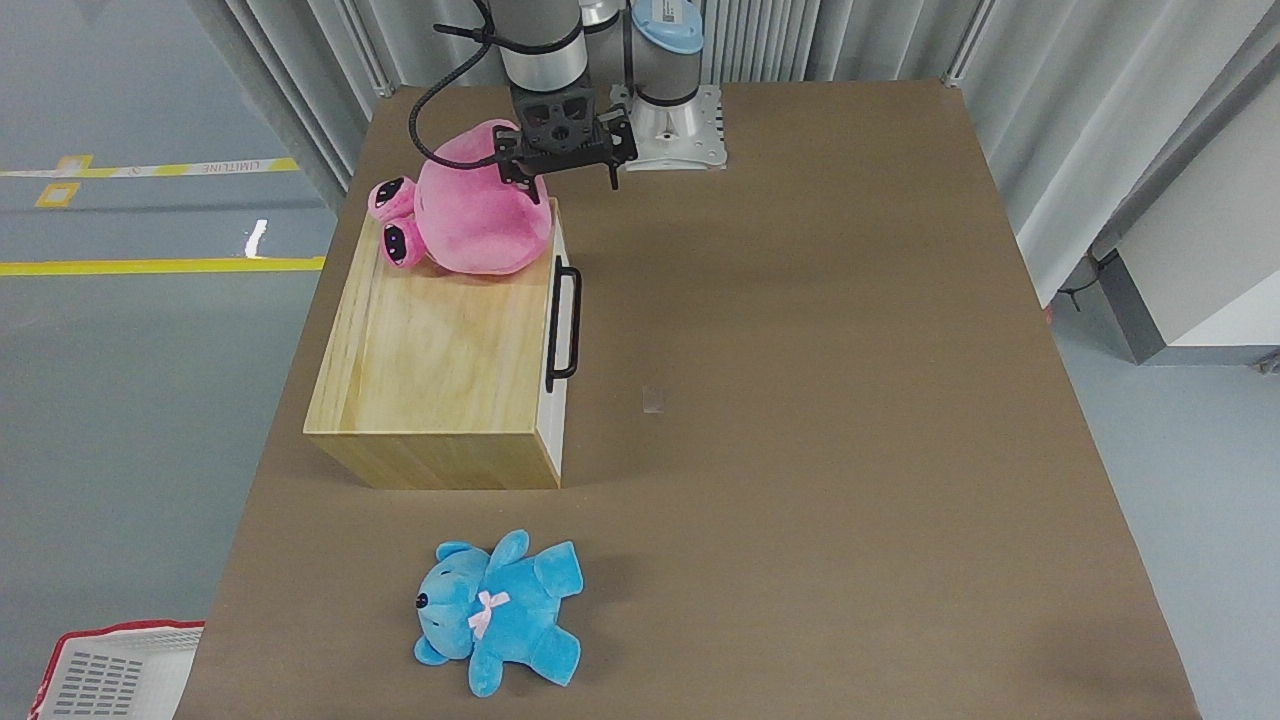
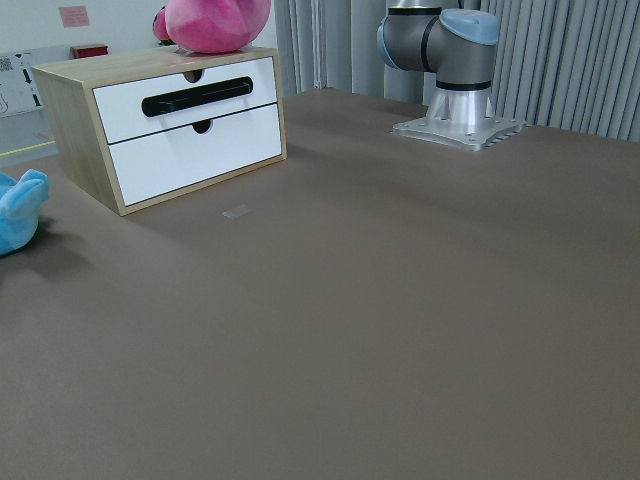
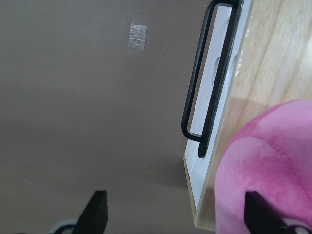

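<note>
My gripper (image 1: 573,170) hangs above the back right of a wooden two-drawer box (image 1: 432,360), open; in the wrist view its fingers are far apart at the bottom edge, the right one over a pink plush toy (image 3: 268,165). The pink toy (image 2: 215,20) rests on top of the box. The box's white drawer fronts (image 2: 195,150) are shut, with a black handle (image 3: 195,83) on the upper one. A blue teddy bear (image 1: 504,612) lies on the table in front of the box, only partly seen in the left view (image 2: 18,210).
The brown table (image 1: 864,420) is mostly clear to the right of the box. A small clear patch (image 1: 653,400) is on it. The arm's base (image 1: 674,132) stands at the back. A red-rimmed white basket (image 1: 120,672) sits off the table at lower left.
</note>
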